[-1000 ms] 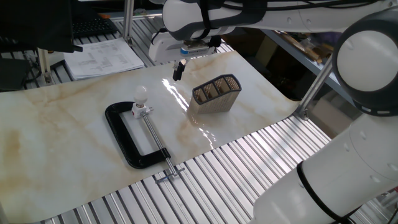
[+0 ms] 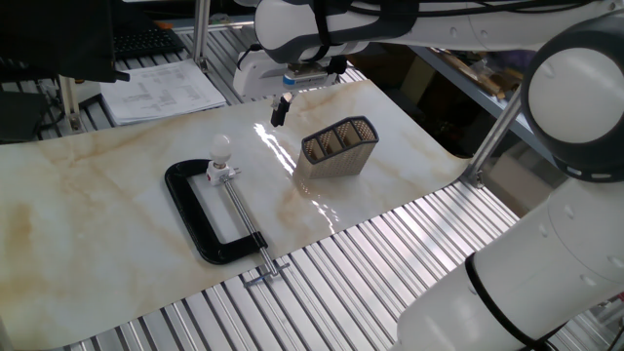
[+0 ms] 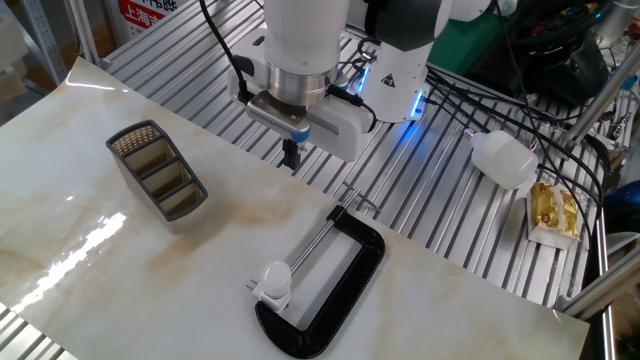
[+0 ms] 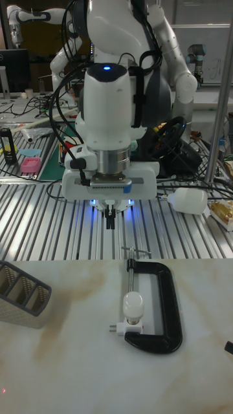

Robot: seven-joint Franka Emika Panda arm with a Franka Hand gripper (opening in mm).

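My gripper (image 4: pixel 110 218) hangs above the table with its two black fingers together, and nothing shows between them. A black C-clamp (image 2: pixel 198 222) lies flat on the marble-patterned tabletop (image 2: pixel 97 229). By the clamp's screw end, inside its frame opening, stands a white bulb (image 2: pixel 221 149) in a small white socket (image 3: pixel 272 293) with metal prongs. A beige organizer (image 3: pixel 160 178) with a dark rim and several empty compartments stands upright on the tabletop, apart from the clamp. In exterior view 2 the gripper (image 3: pixel 291 154) is between organizer and clamp, touching neither.
Printed papers (image 2: pixel 161 92) lie off the tabletop's edge in exterior view 1. On the slatted metal frame sit a white rounded object (image 3: pixel 503 160) and a gold-and-white box (image 3: pixel 552 215), with cables around. Bare tabletop surrounds the clamp and organizer.
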